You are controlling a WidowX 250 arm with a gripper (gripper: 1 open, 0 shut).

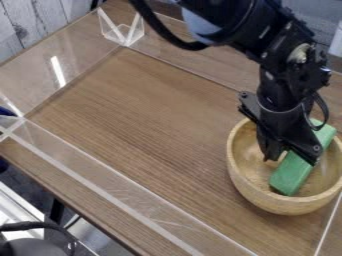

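My black gripper (289,148) reaches down from the top right into a light wooden bowl (278,200) at the right of the table. Its fingers look shut, with nothing clearly between them. A green oblong block (289,176) lies slanted inside the bowl, partly hidden behind the gripper.
The wooden table (134,140) is mostly bare to the left of the bowl. A clear plastic piece (120,30) is at the top left, and clear strips run along the table's edges. Black cables lie at the bottom left.
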